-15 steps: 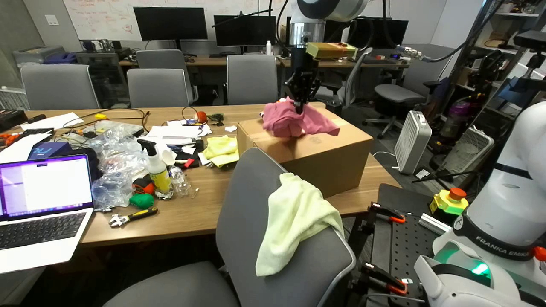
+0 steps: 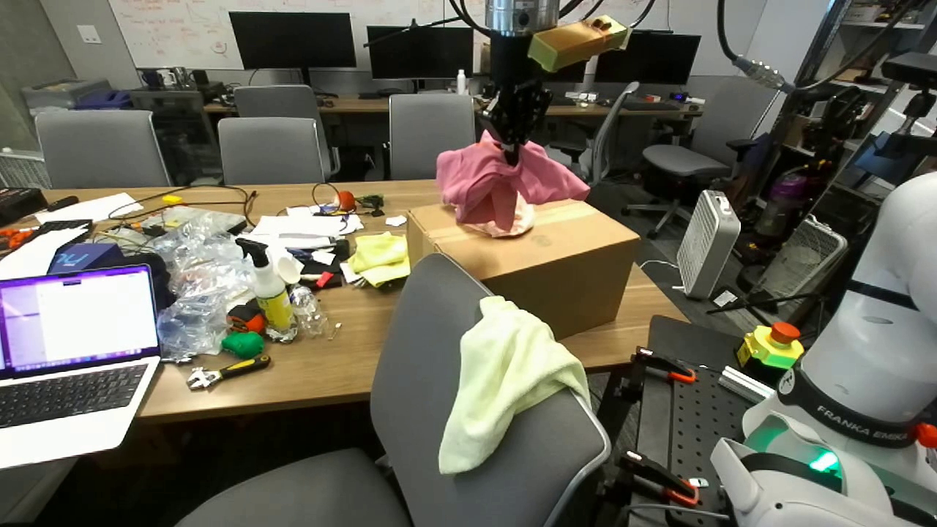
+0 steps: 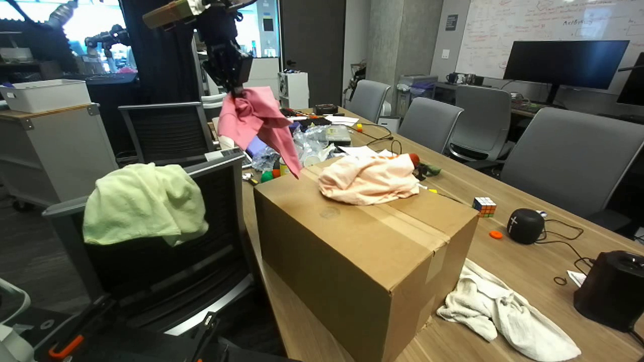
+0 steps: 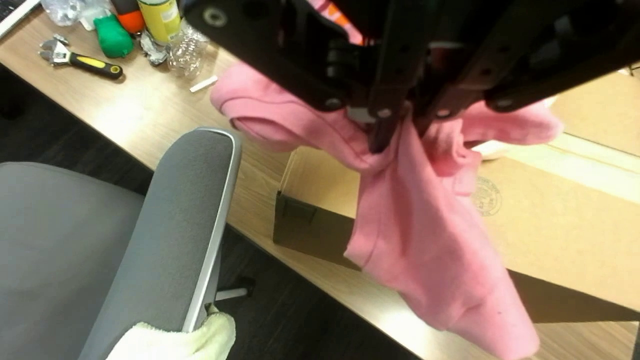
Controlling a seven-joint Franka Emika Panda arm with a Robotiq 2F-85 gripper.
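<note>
My gripper is shut on a pink cloth (image 4: 426,240), which hangs in folds from the fingertips. In exterior view 2 the pink cloth (image 3: 259,117) dangles in the air by the far left corner of the cardboard box (image 3: 338,235). A peach cloth (image 3: 368,178) lies crumpled on the box top; in exterior view 1 the pink cloth (image 2: 518,180) partly covers it. Over the back of the near grey chair is draped a pale green-yellow towel (image 2: 509,378).
A white cloth (image 3: 507,313) lies on the table beside the box. Left of the box, the table holds a yellow cloth (image 2: 380,256), a spray bottle (image 2: 270,294), a wrench (image 2: 228,372) and a laptop (image 2: 75,351). The chair back (image 2: 439,351) stands close to the box.
The gripper has risen with the pink cloth, which now hangs higher above the box. The peach cloth beneath has come partly into view.
</note>
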